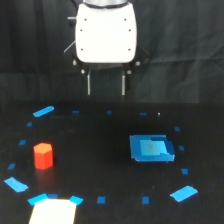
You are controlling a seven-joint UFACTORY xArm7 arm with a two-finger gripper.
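My gripper [106,84] hangs high in the upper middle of the camera view, pointing down. Its two thin fingers stand wide apart, so it is open, with nothing between them. Well below it and to the left, a red block [43,156] rests on the black table. On the right lies a shallow blue square tray [135,148] with a pale light-blue patch [153,148] inside. The gripper is above and clear of both, sideways between the block and the tray.
Pieces of blue tape [183,193] mark the black table in several places. A bright cream-coloured thing [53,212] is cut off by the bottom edge at left. Bare table lies between block and tray, and a dark curtain [180,50] hangs behind.
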